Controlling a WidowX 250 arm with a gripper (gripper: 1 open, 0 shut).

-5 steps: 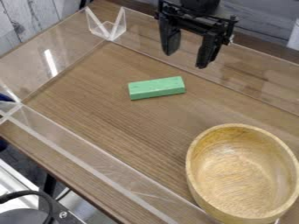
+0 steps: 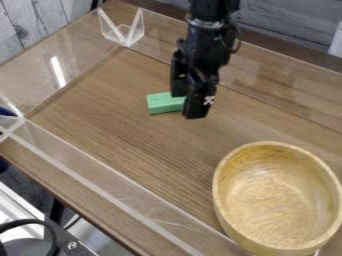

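The black robot gripper (image 2: 193, 94) hangs low over the middle of the wooden table, open, its fingers pointing down. Just beneath and to the left of it lies a green block (image 2: 160, 103), its right part hidden behind the gripper. Whether the fingers touch the block I cannot tell.
A large tan bowl (image 2: 274, 200) fills the lower right. Clear plastic pieces (image 2: 120, 28) stand at the back left, and clear strips run along the left edge. Black cables lie at the lower left corner. The table's left middle is clear.
The gripper has come down and forward from the back of the table to the green block, now covering its right part. The block's visible part appears in the same place.
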